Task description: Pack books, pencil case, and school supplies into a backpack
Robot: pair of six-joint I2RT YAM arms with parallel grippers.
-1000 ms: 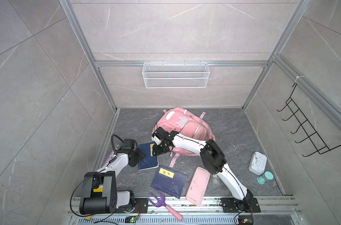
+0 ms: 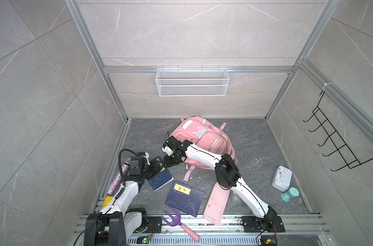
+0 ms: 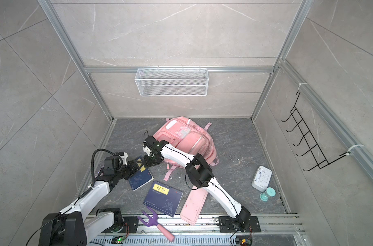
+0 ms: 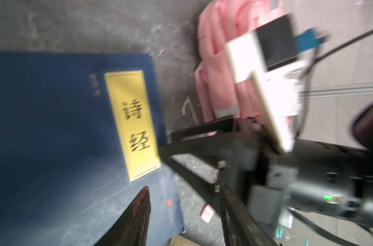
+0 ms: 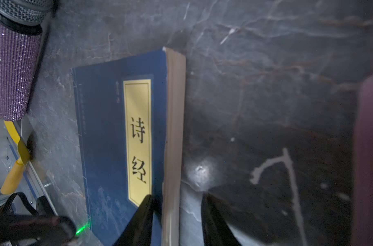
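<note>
A dark blue book with a yellow title label (image 5: 137, 139) lies flat on the grey floor, left of centre. My left gripper is open low over the book's cover, holding nothing. From the other side my right gripper reaches the page edge; its fingers stand apart, one over the cover side and one beyond the pages. A second blue book (image 2: 184, 201) lies nearer the front, beside a long pink case (image 2: 216, 205). The pink backpack (image 2: 196, 135) lies at the back centre, partly hidden by my right arm.
A glittery purple microphone (image 2: 117, 180) lies by the left wall. A purple fork-shaped tool (image 2: 176, 219) rests across the front rail. To the right are a white box (image 2: 281, 178) and a teal-capped jar (image 2: 290, 194). The floor's back right is clear.
My left arm has reached forward and right, over the book. The book has turned and shifted slightly left and forward. My right gripper has moved slightly left and farther back.
</note>
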